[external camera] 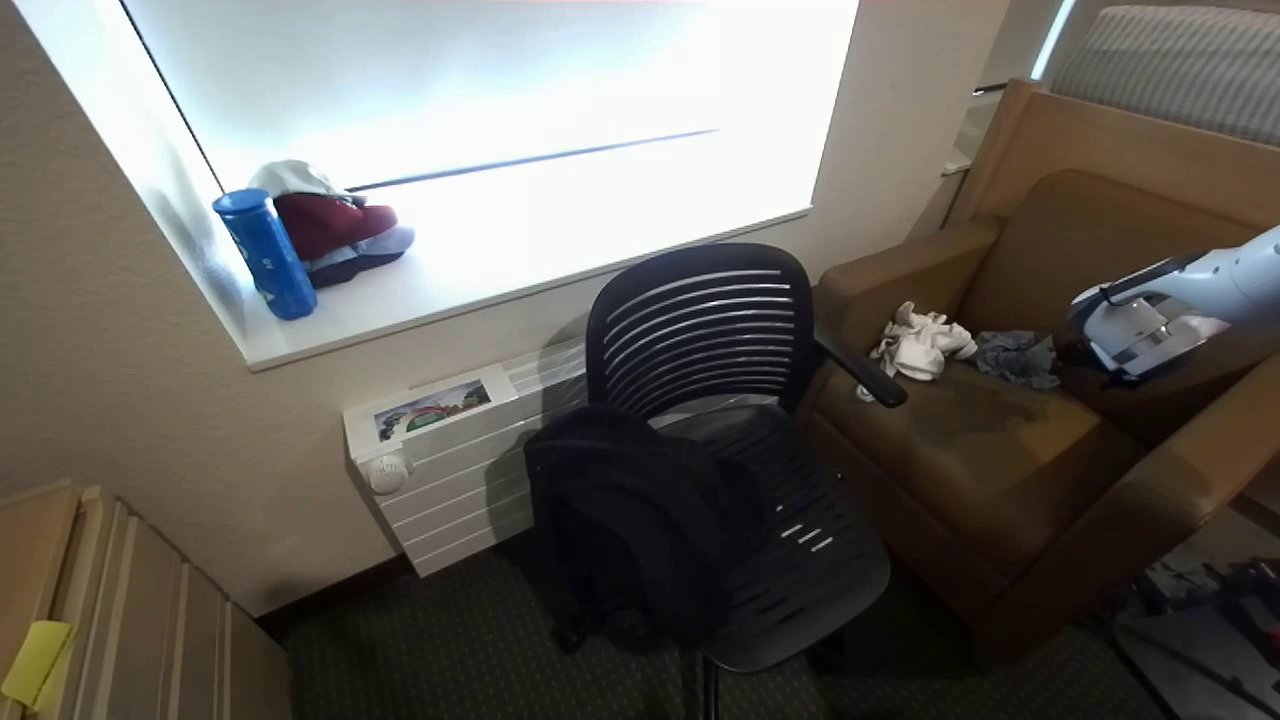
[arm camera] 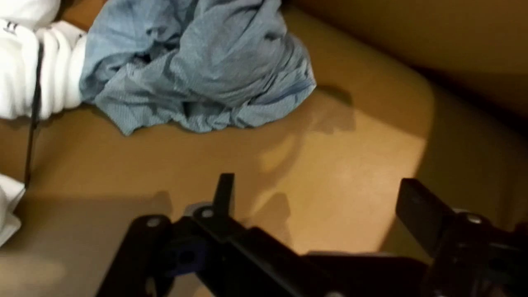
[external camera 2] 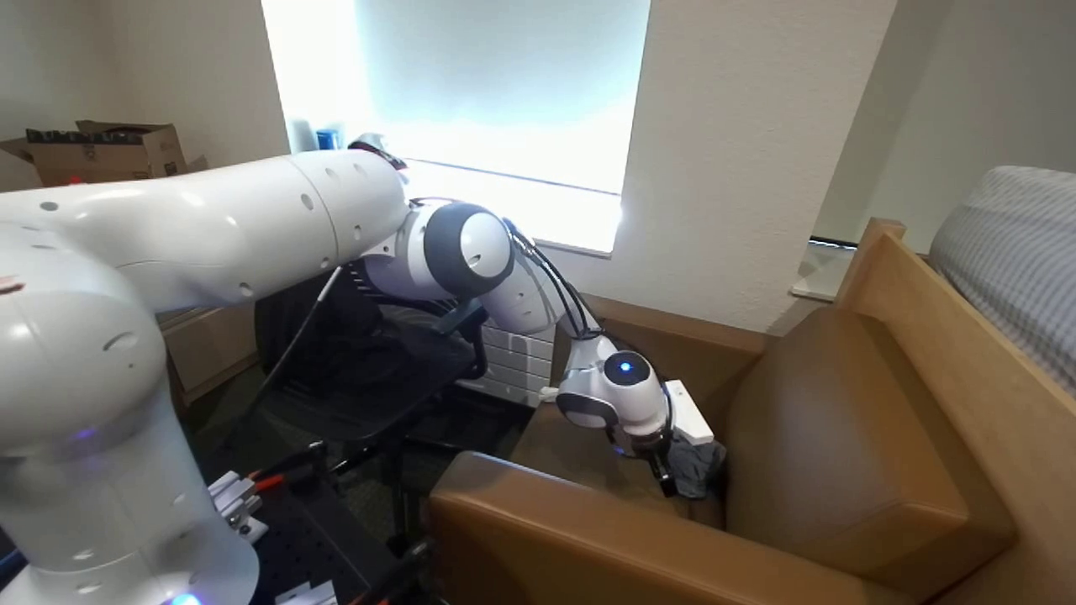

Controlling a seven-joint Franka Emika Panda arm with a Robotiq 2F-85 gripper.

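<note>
A crumpled grey-blue cloth [arm camera: 213, 64] lies on the seat of the brown armchair [arm camera: 336, 168], near its backrest. White cloths [arm camera: 54, 69] touch its left side in the wrist view; exterior view 1 shows the same white pile [external camera: 921, 344] beside the grey cloth [external camera: 1017, 358]. My gripper is open over bare seat, its fingers wide apart and nothing between them. The grey cloth sits beyond the fingertips, clear of them. In exterior view 2 the wrist partly hides the grey cloth [external camera 2: 696, 464].
The chair's near armrest [external camera 2: 646, 534] and backrest [external camera 2: 837, 434] flank the seat. A black office chair [external camera: 780, 516] carrying a dark bag or garment [external camera: 636, 516] stands alongside. On the windowsill are a blue bottle [external camera: 266, 254] and several caps [external camera: 336, 224].
</note>
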